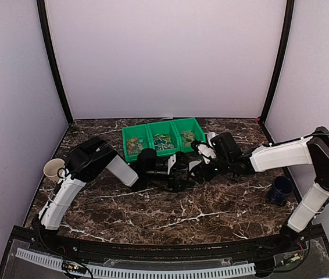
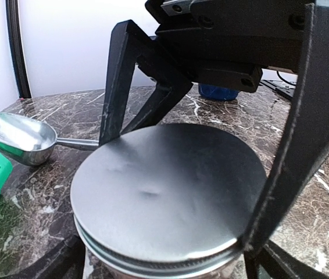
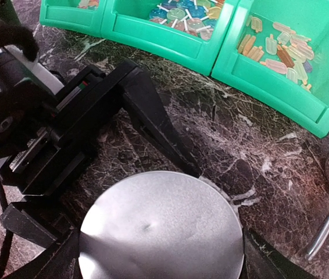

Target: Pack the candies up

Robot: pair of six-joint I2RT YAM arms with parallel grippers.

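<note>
A round silver-lidded container (image 2: 167,186) is held up over the middle of the table, with both grippers at it. My left gripper (image 1: 185,182) is closed low around it; in the left wrist view its fingertips flank the container at the bottom edge. My right gripper (image 1: 195,168) is closed around the lid, its black fingers rising over it in the left wrist view. Candies lie in the three green bins (image 3: 279,104) behind: small pieces (image 3: 188,17) in the middle one, popsicle-shaped ones (image 3: 286,55) in the right one.
A metal scoop lies beside the bins on the right. A dark blue cup (image 1: 280,190) stands at the right, a white cup (image 1: 54,170) at the far left. The front of the table is clear.
</note>
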